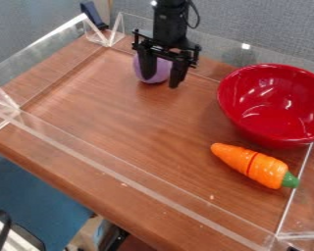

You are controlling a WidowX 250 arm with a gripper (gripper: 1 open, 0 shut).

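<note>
A black gripper (pixel 165 61) hangs at the back middle of the wooden table, pointing down over a purple object (pixel 150 73), which it partly hides. Whether its fingers are closed on that object I cannot tell. A large red bowl (pixel 270 103) sits at the right, and an orange toy carrot (pixel 251 165) with a green top lies in front of it.
Clear plastic walls border the wooden table (pixel 107 137) on several sides. The middle and left of the tabletop are bare.
</note>
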